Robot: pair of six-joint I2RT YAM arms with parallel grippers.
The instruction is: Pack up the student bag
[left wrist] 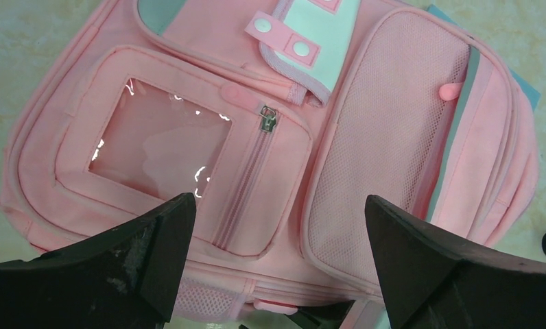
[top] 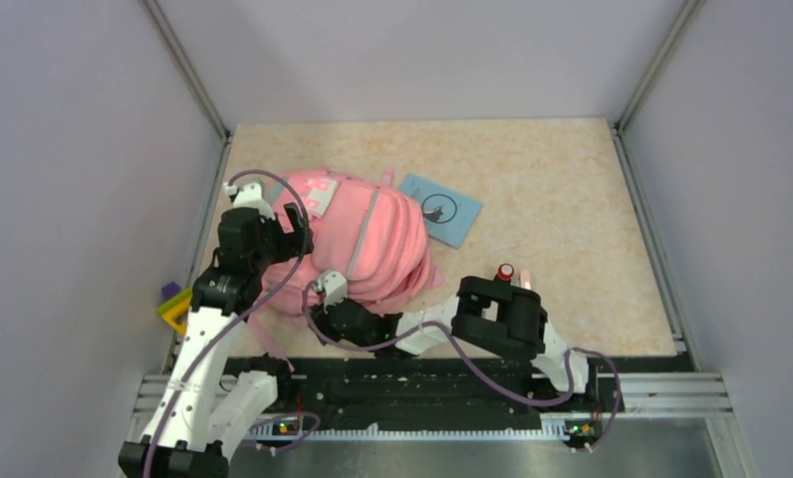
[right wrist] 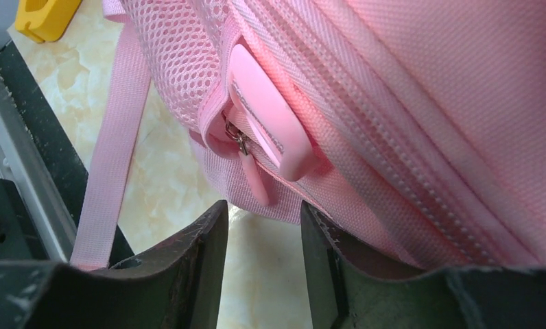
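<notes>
The pink bag point(top: 358, 229) lies on the left half of the table. Above its front pocket point(left wrist: 250, 199), with a clear window, my left gripper hangs open and empty. My right gripper is low at the bag's near side. Its fingers stand apart, with a gap narrower than the left one's. A small zipper pull point(right wrist: 255, 179) dangles just beyond that gap, below a larger pink rubber tab point(right wrist: 274, 116); whether a fingertip touches the pull I cannot tell. A blue book point(top: 452, 221) rests flat against the bag's far right side.
A small red-capped bottle point(top: 505, 271) stands right of the bag, partly behind the right arm. Yellow and purple items point(top: 176, 310) sit at the left wall. A pink strap point(right wrist: 112, 157) trails over the table's front edge. The table's right half is mostly clear.
</notes>
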